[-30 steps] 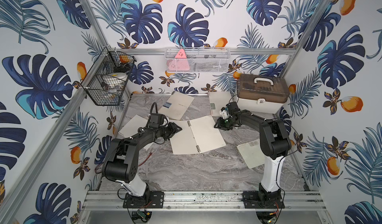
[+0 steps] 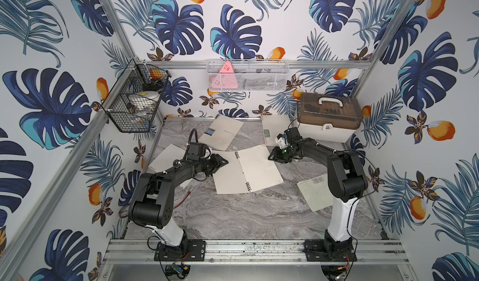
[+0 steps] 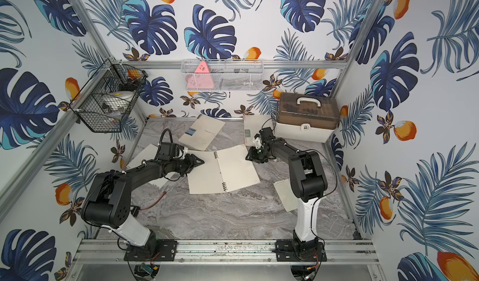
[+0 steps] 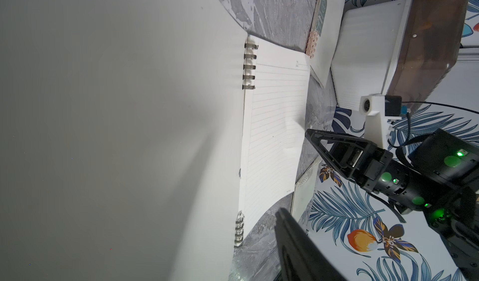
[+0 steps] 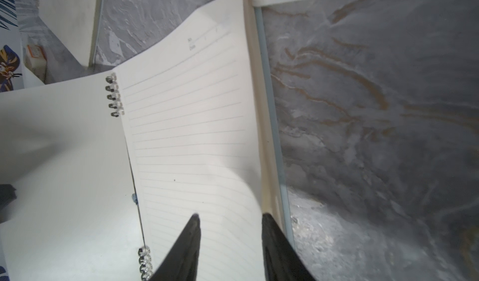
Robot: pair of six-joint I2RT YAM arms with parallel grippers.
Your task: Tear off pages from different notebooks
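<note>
An open spiral notebook (image 2: 258, 168) lies mid-table, its lined right page (image 5: 189, 146) lifting slightly at the outer edge. My right gripper is over that edge, fingertips apart, with no clear hold on the paper. My left gripper (image 2: 217, 161) is low over the blank left page (image 4: 119, 106); in its wrist view a blurred dark finger (image 4: 294, 241) shows and that page fills much of the picture, so its hold is unclear.
Other notebooks lie at back (image 2: 222, 131), left (image 2: 167, 158) and front right (image 2: 311, 193). A lidded box (image 2: 329, 116) stands back right; wire baskets (image 2: 137, 104) hang on the walls. The front of the table is mostly clear.
My right gripper and arm have shifted very slightly; the left arm and the notebook look the same.
</note>
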